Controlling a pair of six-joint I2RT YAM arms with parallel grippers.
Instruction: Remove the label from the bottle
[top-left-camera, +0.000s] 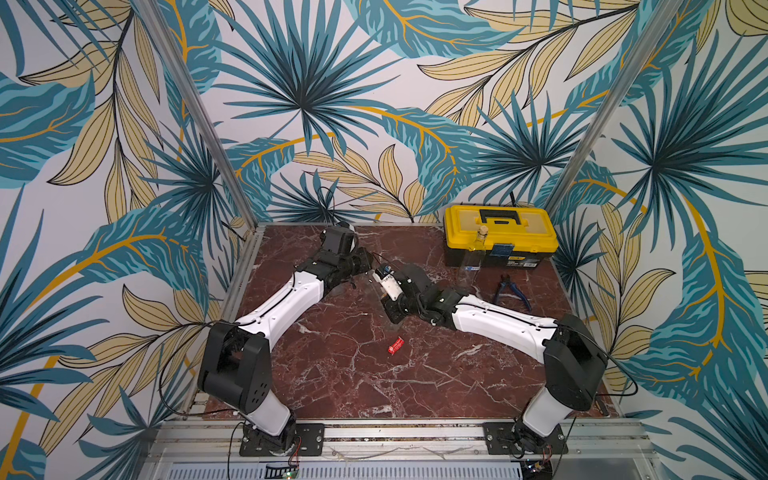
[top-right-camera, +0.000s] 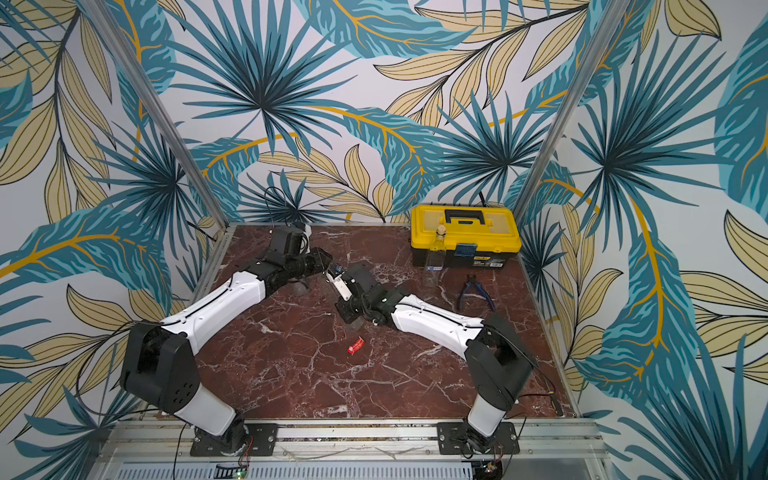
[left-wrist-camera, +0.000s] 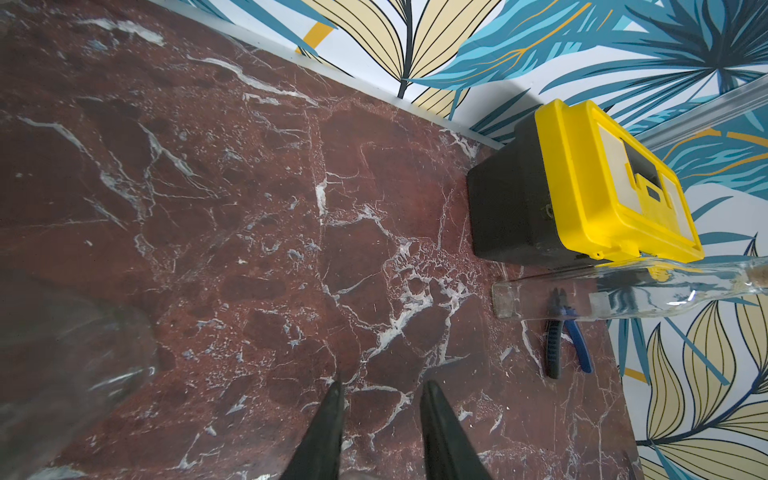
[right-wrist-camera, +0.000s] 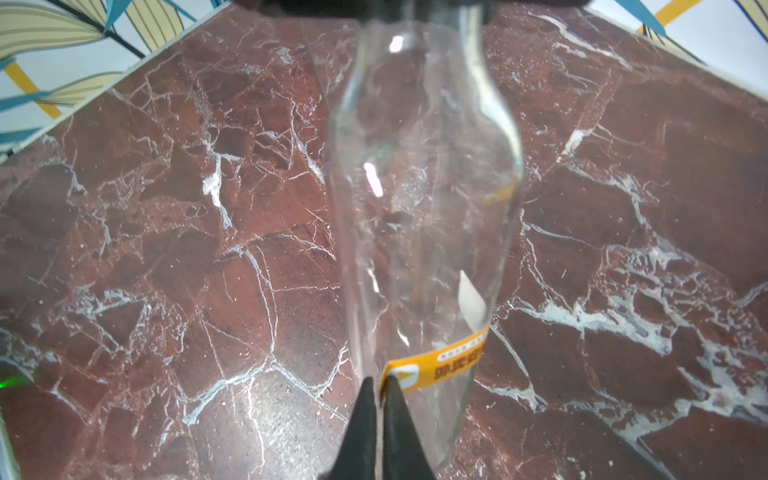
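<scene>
In the right wrist view a clear glass bottle (right-wrist-camera: 424, 200) hangs neck up, its neck running up into a dark gripper at the top edge. That is my left gripper, whose fingers stand part way apart around the neck. A narrow yellow label (right-wrist-camera: 436, 364) with white and dark print crosses the lower body, and a small white scrap (right-wrist-camera: 470, 301) sits above it. My right gripper is shut, its tips overlapping the label's left end. Whether any label edge lies between them cannot be seen.
A yellow and black toolbox (top-left-camera: 500, 228) stands at the back right. Before it are a corked clear bottle (top-left-camera: 473, 252) and blue pliers (top-left-camera: 512, 293). A red wrapper (top-left-camera: 396, 345) lies mid-table. The front of the marbled table (top-left-camera: 448, 392) is clear.
</scene>
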